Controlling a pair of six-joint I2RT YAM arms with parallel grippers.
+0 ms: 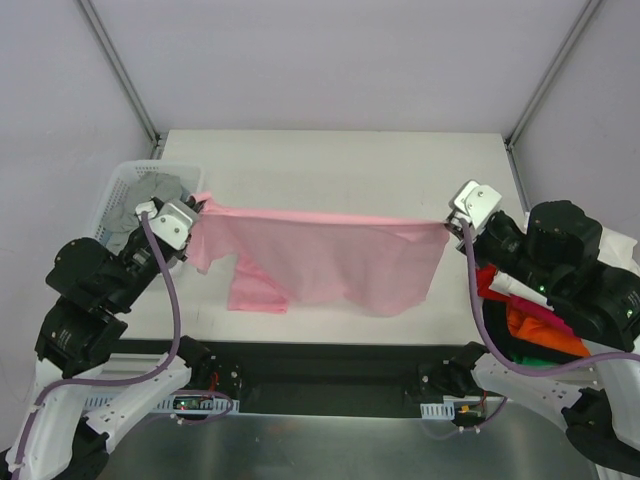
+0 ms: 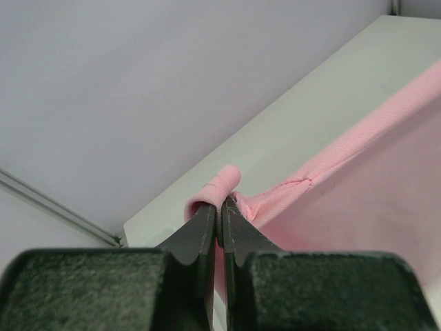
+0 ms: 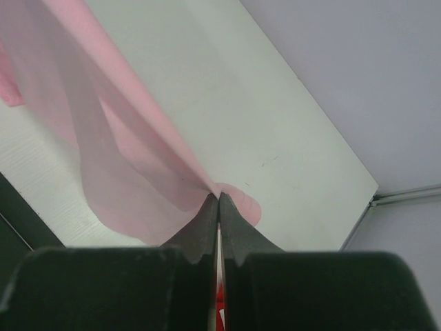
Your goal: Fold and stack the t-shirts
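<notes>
A pink t-shirt (image 1: pixel 330 260) is stretched taut between my two grippers above the white table, its upper edge a straight line and its lower part hanging down. My left gripper is shut on one end of that edge, with a small flap of cloth sticking out past the fingers. At the other end my right gripper is shut on the pink fabric, and a little loop shows beyond its tips. A pink sleeve-like piece (image 1: pixel 257 288) droops below on the left side in the top view.
A white basket (image 1: pixel 118 190) with grey cloth inside stands at the table's left, partly behind my left arm. Several coloured garments (image 1: pixel 535 325) are piled at the right, under my right arm. The back of the table (image 1: pixel 340 165) is bare.
</notes>
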